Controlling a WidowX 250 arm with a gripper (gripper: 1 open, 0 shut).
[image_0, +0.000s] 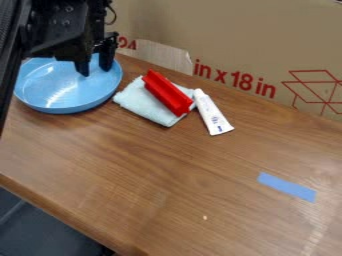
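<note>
The black gripper (94, 62) reaches in from the top left over a light blue plastic plate (64, 98), its dark fingertips low above the back right part of the plate and apart from each other. I see nothing clearly held between them. A red object (166, 92) lies on a folded pale cloth (139, 106) right of the plate, and a white tube (211, 116) lies beside them.
A large cardboard box (254, 50) stands along the back of the wooden table (160, 190). A strip of blue tape (286, 187) is on the right. The front and centre of the table are clear; the table edge runs along the lower left.
</note>
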